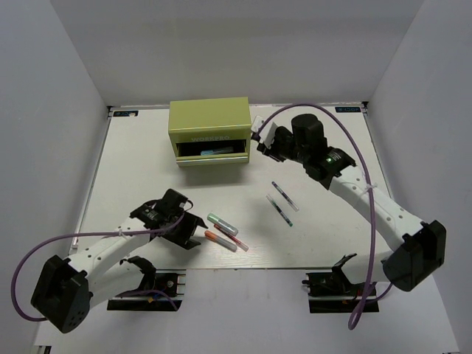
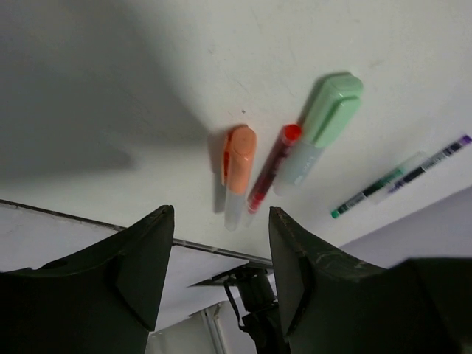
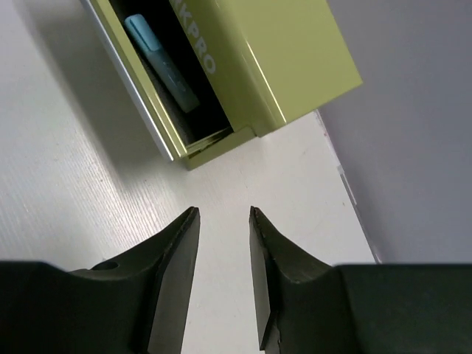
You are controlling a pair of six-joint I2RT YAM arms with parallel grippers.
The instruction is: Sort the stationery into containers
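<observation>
In the left wrist view an orange-capped marker [image 2: 240,158], a red pen [image 2: 274,164] and a green-capped marker [image 2: 328,114] lie close together. My left gripper [image 1: 198,232] hovers left of them, open and empty. Farther right are a green pen [image 1: 280,212] and a purple-tipped pen [image 1: 285,195]. A blue-capped marker [image 3: 158,55] rests inside the extended drawer [image 3: 133,85] of the olive box [image 3: 295,44]. My right gripper [image 1: 259,140] is just right of that box, its fingers partly apart with nothing between them.
The white table [image 1: 136,158] is bare on its left side and at the far right. Its front edge runs just below the orange marker. The drawer's front juts out toward the table's middle.
</observation>
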